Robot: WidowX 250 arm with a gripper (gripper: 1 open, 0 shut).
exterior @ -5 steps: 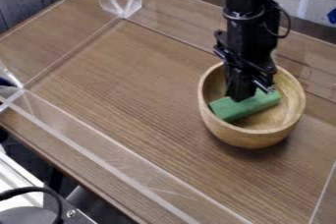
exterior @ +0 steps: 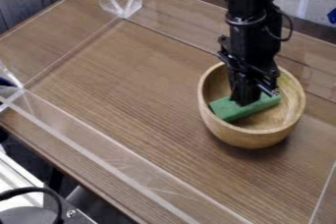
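Observation:
A wooden bowl [exterior: 250, 130] stands on the right part of the table, holding a green block [exterior: 231, 110] that lies across its bottom. My black gripper [exterior: 239, 90] hangs down into the bowl from the top right, its tip low over the green block and hiding part of it. The fingertips are dark against the bowl's shadow; I see nothing clearly held between them.
The wooden table [exterior: 105, 81] is clear across the left and middle, with clear plastic panels along parts of it. A metal and black fixture [exterior: 33, 214] sits at the bottom left corner.
My gripper has shifted slightly down and toward the viewer inside the bowl, covering a little more of the green block. The bowl stays about where it was.

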